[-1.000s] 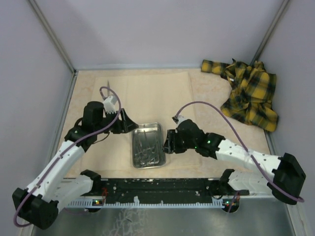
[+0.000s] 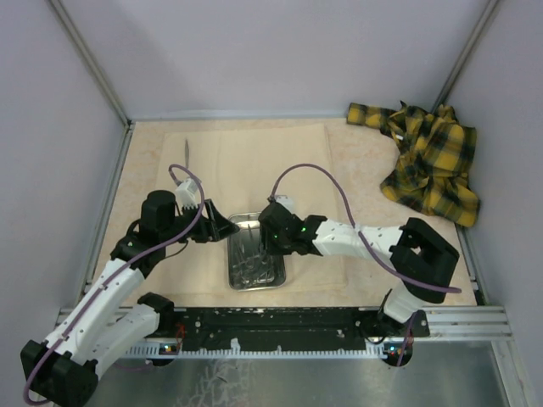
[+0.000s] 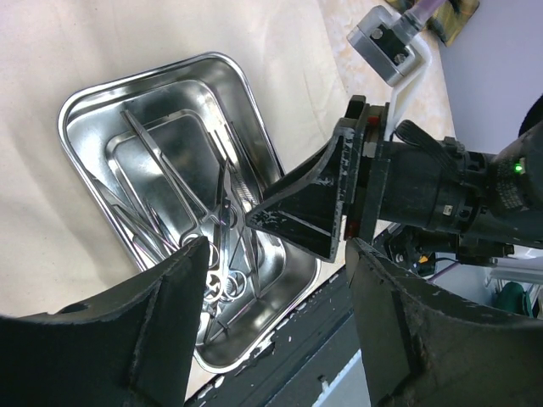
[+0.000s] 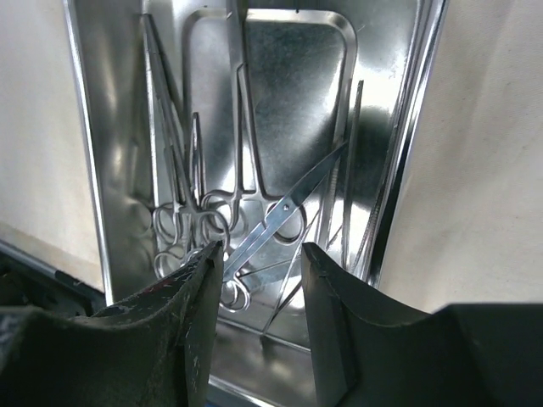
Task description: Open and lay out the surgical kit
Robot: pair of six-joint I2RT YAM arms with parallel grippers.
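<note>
A steel tray (image 2: 234, 280) holding scissors, clamps and other thin instruments lies on a pale cloth (image 2: 187, 271). My left gripper is open at the tray's left, its fingers framing the tray in the left wrist view with nothing between them. My right gripper is over the tray, fingers apart above a flat blade-like instrument (image 4: 288, 203) and scissor rings; whether it touches any cannot be told. In the top view the right gripper hides part of the tray. A long thin instrument (image 2: 187, 153) lies on the cloth at the back left.
A yellow-and-black plaid cloth (image 2: 428, 165) lies heaped at the back right. The back middle of the pale cloth is clear. Walls enclose the table, and a dark rail (image 2: 263, 331) runs along the front edge.
My right gripper has moved left from beside the tray to over it. The left arm has shifted slightly down in the top view.
</note>
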